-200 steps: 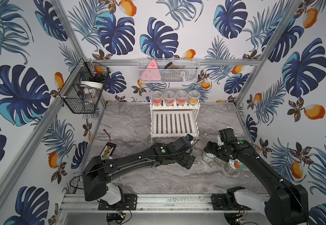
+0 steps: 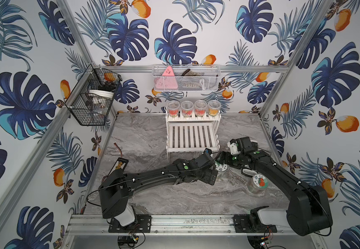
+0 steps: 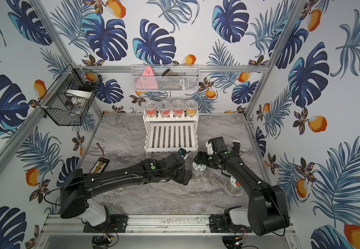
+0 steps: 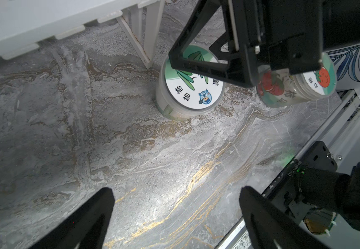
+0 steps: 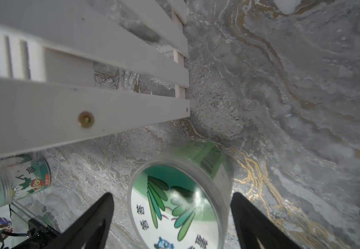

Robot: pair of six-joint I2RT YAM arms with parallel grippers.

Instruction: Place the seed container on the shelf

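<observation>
A clear seed container with a green and white leaf-print lid stands on the table just in front of the white shelf's right front corner. In the right wrist view its lid sits close between the fingertips of my open right gripper; I cannot tell whether they touch it. The left wrist view shows those dark fingers over the container's lid. My left gripper is open above bare table, left of the container. The shelf's lower slatted tier is empty.
Several jars line the shelf's upper tier. A tomato-lid container is at the right, with a dark item beside it. A dark packet lies at the left. Bare table spreads along the front.
The seed container has shifted left and slightly toward the shelf, along with my right gripper. Its lid now shows more than it did about a second ago. The left arm has moved only slightly.
</observation>
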